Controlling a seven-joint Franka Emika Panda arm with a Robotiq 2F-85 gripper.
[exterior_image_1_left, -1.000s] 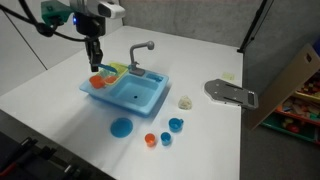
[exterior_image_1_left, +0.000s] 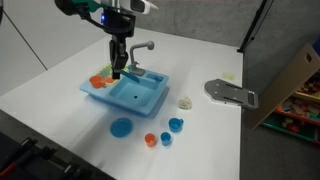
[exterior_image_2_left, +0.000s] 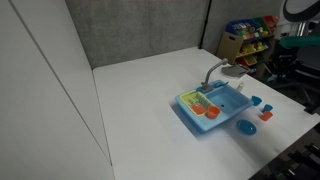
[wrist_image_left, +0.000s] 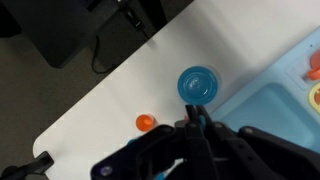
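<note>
My gripper (exterior_image_1_left: 116, 75) hangs high over the table in front of the blue toy sink (exterior_image_1_left: 152, 106), pointing down. In the wrist view the dark fingertips of the gripper stand close together, with what looks like a thin blue thing between them; its shape is mostly hidden. A round blue plate (wrist_image_left: 198, 85) lies flat on the table in front of the sink. An orange cup (exterior_image_1_left: 150, 140) and a small blue cup (exterior_image_1_left: 166, 138) stand right of the plate, with another blue cup (exterior_image_1_left: 176, 125) behind them.
A grey faucet (exterior_image_1_left: 143, 45) rises at the sink's back, well away from the gripper. Orange and yellow toy pieces (exterior_image_2_left: 198, 108) lie in the sink's left side. A grey tray (exterior_image_1_left: 230, 93) lies at the right. The table's front left is clear.
My gripper has moved to the right, high above the table in front of the sink. The plate and cups have not moved.
</note>
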